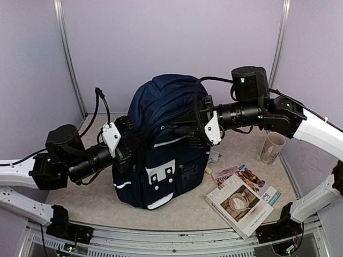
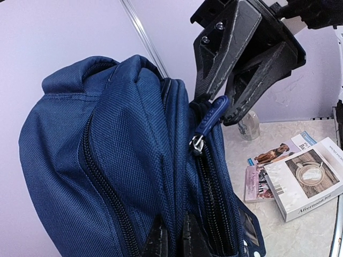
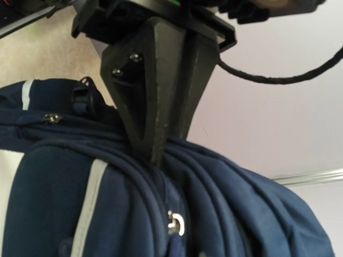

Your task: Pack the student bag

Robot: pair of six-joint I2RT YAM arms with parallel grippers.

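The navy backpack (image 1: 163, 101) stands upright in the middle of the table. At its left side my left gripper (image 1: 140, 140) is shut on a fold of the bag's fabric, whose ridge (image 2: 174, 214) runs down between the fingers in the left wrist view. A blue zipper pull (image 2: 213, 115) with a metal slider hangs on the bag's zipper (image 2: 214, 198). My right gripper is at a fold of the bag's fabric by this pull, its fingers part open, one on either side of the fold. In the right wrist view the fingers (image 3: 155, 123) reach down to the bag; their tips are partly hidden.
A thick white book with a coffee-cup cover (image 1: 236, 206) lies front right, overlapping a booklet with a dog (image 1: 254, 181) and a pink booklet (image 1: 224, 174). A pale mug with a printed picture stands at the right. Small items (image 1: 214, 156) lie beside the bag.
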